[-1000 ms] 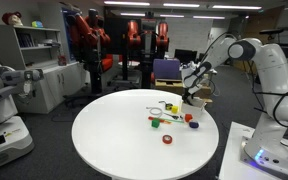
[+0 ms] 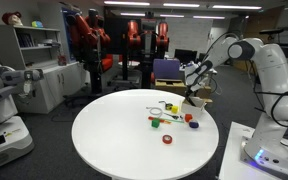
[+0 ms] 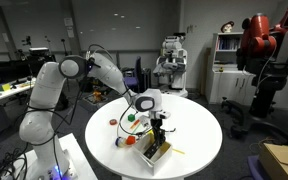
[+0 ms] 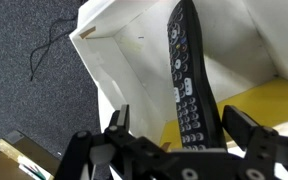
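Observation:
A black remote control [image 4: 191, 75] with grey buttons lies in a white open box [image 4: 139, 60], over a yellowish strip along one inner side. In the wrist view my gripper is open, with the remote's lower end showing between its spread fingers. No grip on it shows. From the second exterior view, the gripper [image 3: 157, 134] points down at the box [image 3: 164, 163] near the table's edge. The remote is hard to make out there. In the first exterior view, the box [image 2: 195, 109] stands at the table's right side, beneath the gripper.
On the white round table [image 2: 114, 133] several small items lie near the box, among them a red object [image 2: 188, 118], a dark blue one [image 2: 194, 125] and a red ring-like piece [image 2: 167, 139]. The table's left half is bare.
The arm has shifted only slightly above the box. The box and the table items look unmoved.

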